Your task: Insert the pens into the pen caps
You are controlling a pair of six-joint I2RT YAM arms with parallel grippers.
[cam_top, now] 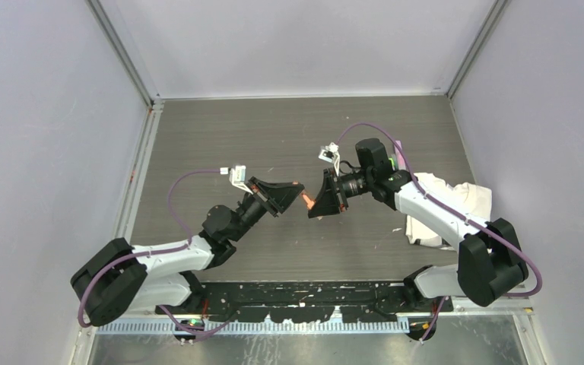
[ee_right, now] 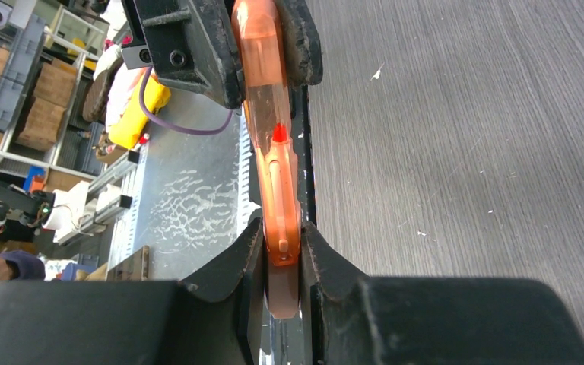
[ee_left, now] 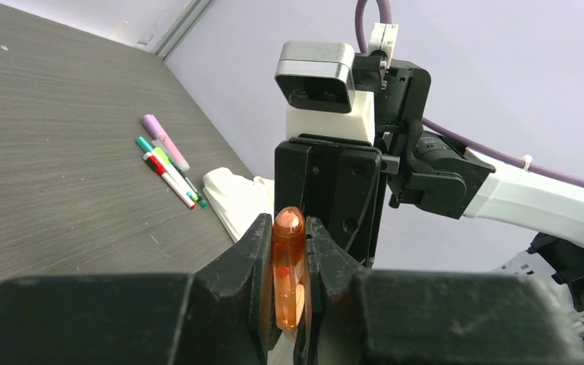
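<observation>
Two translucent orange pieces of a pen and cap line up end to end between the grippers. In the right wrist view, the upper orange piece (ee_right: pixel 261 46) is held in the left gripper, my left gripper (cam_top: pixel 300 188) being shut on it. My right gripper (cam_top: pixel 311 214) is shut on the lower orange piece (ee_right: pixel 281 220), which carries a raised clip-like strip. A red tip (ee_right: pixel 280 134) shows where the pieces meet; how far one is inside the other I cannot tell. Close up in the left wrist view, the orange piece (ee_left: pixel 289 247) stands between the left fingers.
A purple pen (ee_left: pixel 165 142), a red-and-white pen (ee_left: pixel 169 180) and greenish ones lie on the table at the right side, near a white cloth (ee_left: pixel 237 199). Clear tabletop (cam_top: pixel 236 129) spreads behind and left of the arms.
</observation>
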